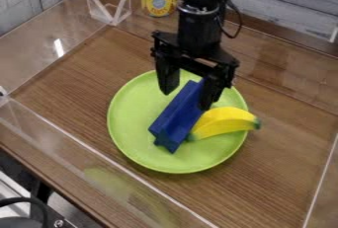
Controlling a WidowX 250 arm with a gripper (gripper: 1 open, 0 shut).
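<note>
My black gripper (188,82) is open and has its fingers over a long blue block (172,125), whose upper end lies between or just under them; whether they touch it I cannot tell. The block rests on a green plate (137,118). Beside it on the plate's right lies a yellow banana (224,122).
The wooden table (70,99) is clear to the left and right of the plate. A can with a yellow label (158,2) stands at the back. Clear panels border the work area.
</note>
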